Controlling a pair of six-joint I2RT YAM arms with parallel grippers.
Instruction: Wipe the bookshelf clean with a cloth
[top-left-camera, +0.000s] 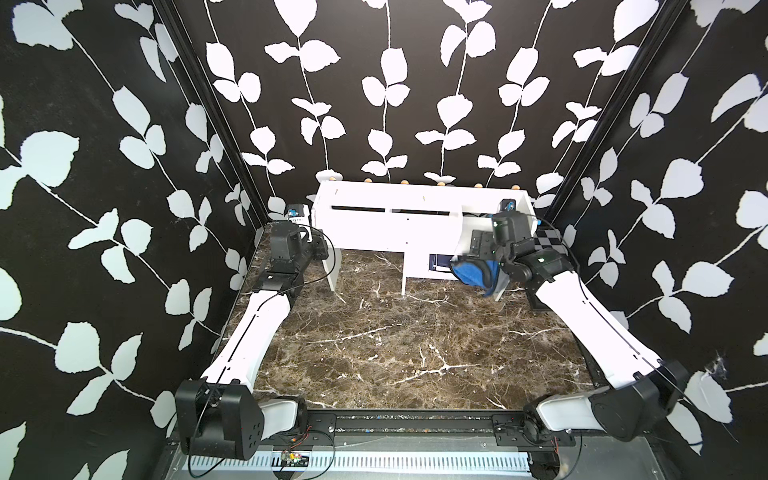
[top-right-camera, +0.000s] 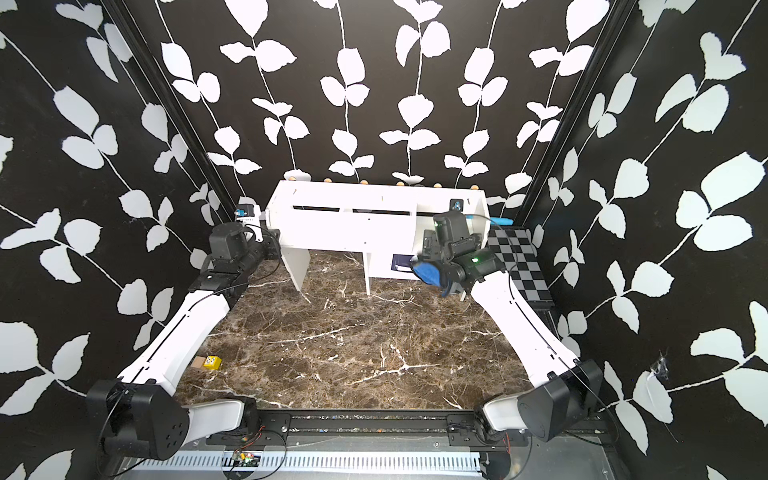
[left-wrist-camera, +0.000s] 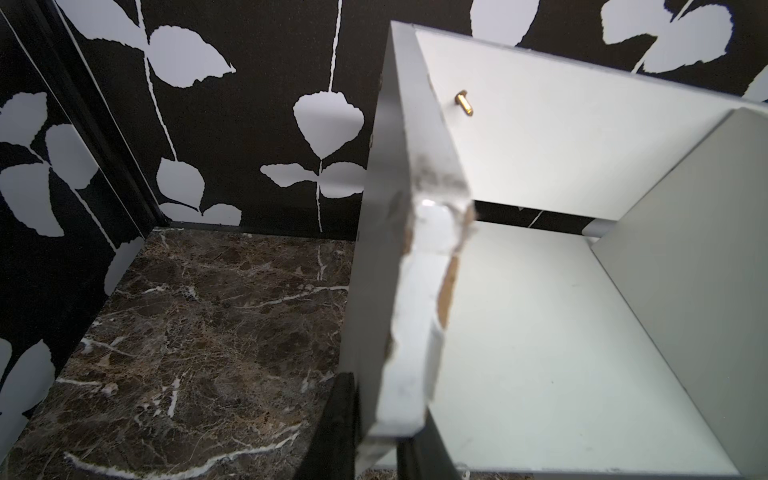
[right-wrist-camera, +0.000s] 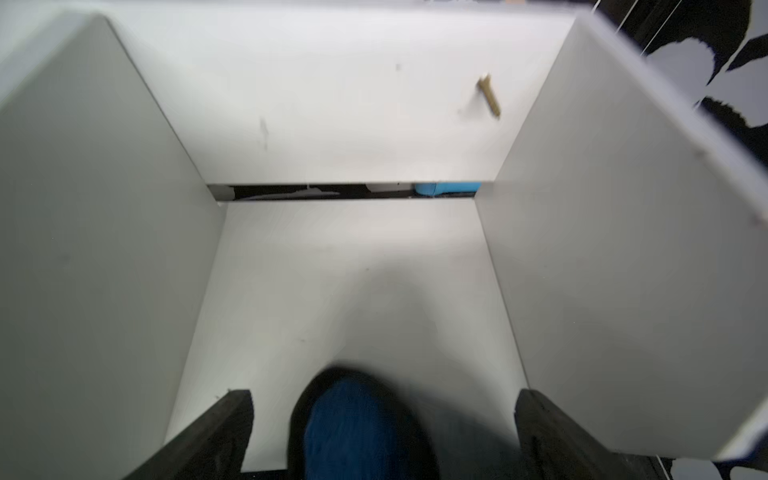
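Note:
The white bookshelf stands at the back of the table. My left gripper is shut on the front edge of its left side panel, one finger on each side. My right gripper stands open in front of the right compartment, its fingers wide apart. Between and below them is the blue cloth with its black border, cut off by the frame's bottom. In the top left view the cloth hangs beside the right gripper, over the lower shelf. Whether it rests on anything is unclear.
A dark blue book lies on the lower shelf, partly covered by the cloth. A checkered board is right of the bookshelf. A yellow block lies at front left. The table's middle is clear.

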